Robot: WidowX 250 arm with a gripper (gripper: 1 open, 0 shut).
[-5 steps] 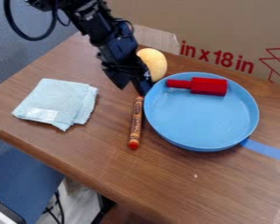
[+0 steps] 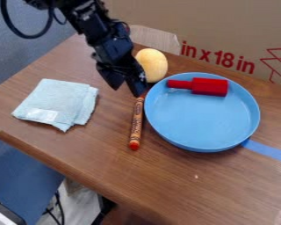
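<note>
A dark robot arm reaches down from the top left; its gripper [image 2: 133,86] hangs low just left of a blue round plate [image 2: 202,119], over the upper end of an orange marker [image 2: 136,132] lying lengthwise on the table. A red handled object [image 2: 207,86] rests on the back part of the plate. Behind the gripper sits a yellow rounded object [image 2: 154,65]. A folded pale cloth [image 2: 55,104] lies at the left. The fingertips are dark and small, so whether they are open or shut is unclear.
A cardboard box [image 2: 225,35] stands behind the table. Blue tape [image 2: 269,151] is stuck at the right. The front and right front of the wooden table [image 2: 196,193] are clear.
The gripper has shifted slightly left from where it was a second ago. The objects on the table look unchanged.
</note>
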